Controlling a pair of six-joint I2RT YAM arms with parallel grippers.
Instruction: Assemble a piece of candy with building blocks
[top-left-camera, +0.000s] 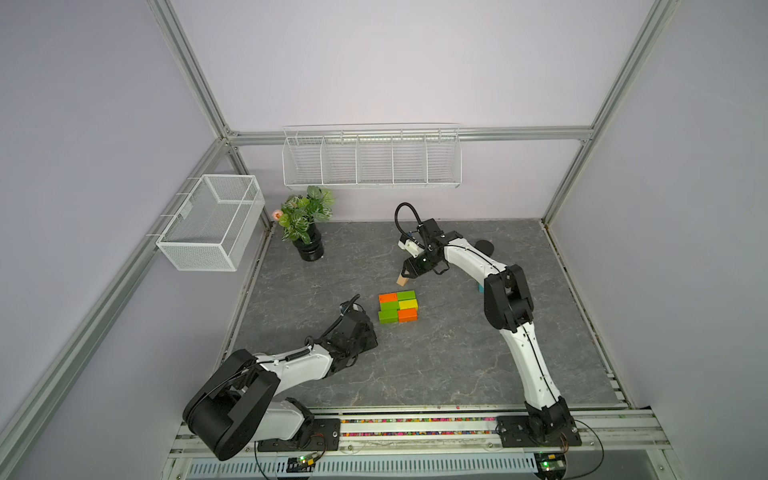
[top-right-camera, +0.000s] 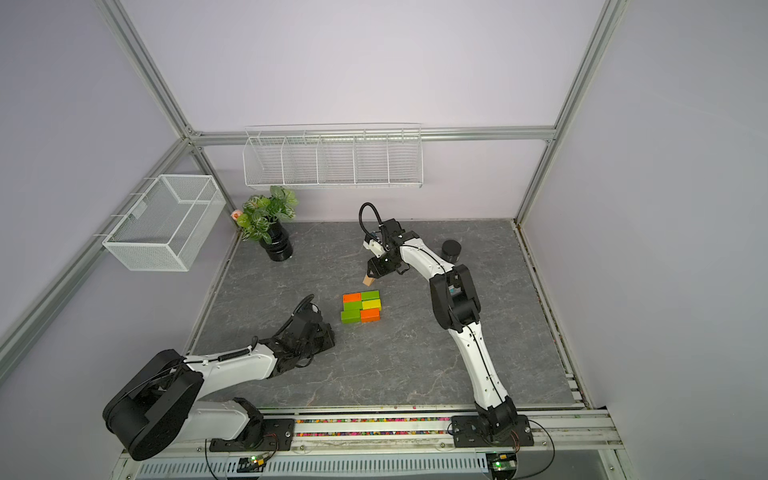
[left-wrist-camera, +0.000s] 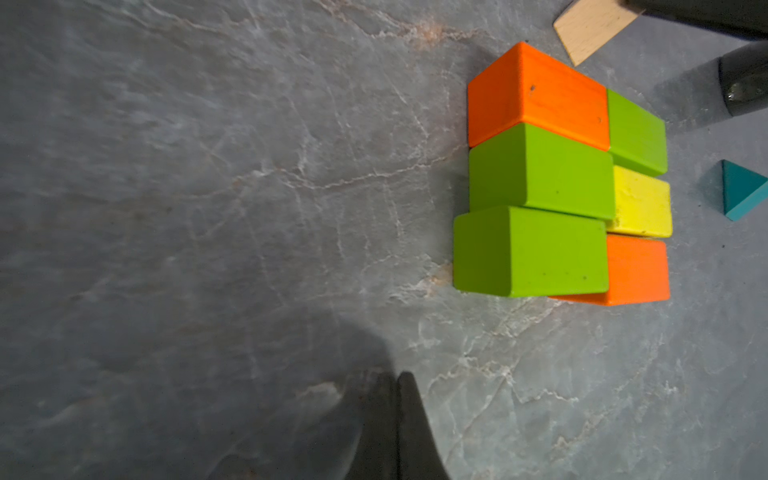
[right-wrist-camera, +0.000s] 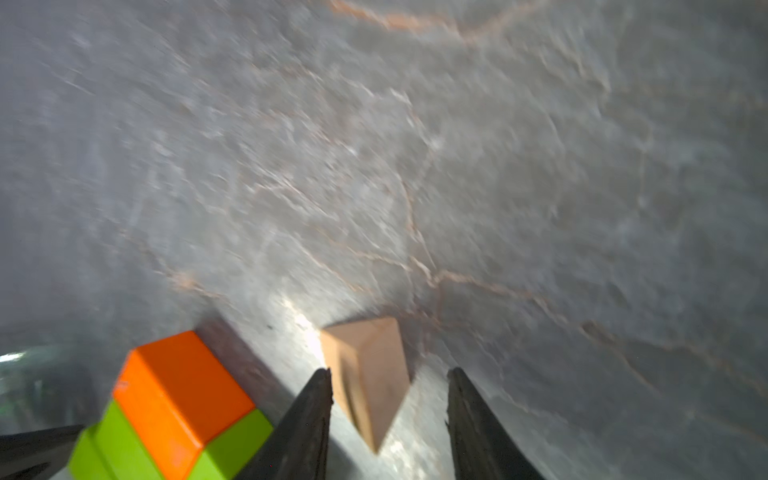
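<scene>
A stack of orange, green and yellow blocks sits at the table's centre, forming a rectangle. Just behind it lies a wooden triangular block. My right gripper is over this block with its fingers parted, one each side in the right wrist view; no contact is visible. A teal triangle lies to the right of the stack in the left wrist view. My left gripper is shut left of the stack, nothing showing between its fingers.
A potted plant stands at the back left. A black cylinder stands behind the right arm. White wire baskets hang on the walls. The table's front middle and right edge are clear.
</scene>
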